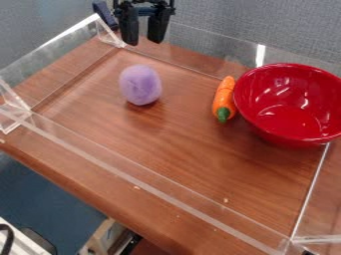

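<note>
My gripper hangs at the top of the camera view, above the back left of the enclosure, its two dark fingers apart with nothing seen between them. A light purple oval object lies on the wooden surface below it. An orange carrot with a green top lies to the right, beside a large red bowl, which is empty.
Clear acrylic walls border the wooden table on the sides seen. The middle and front of the surface are bare. A grey panel stands behind, and the floor with some equipment shows at the lower left.
</note>
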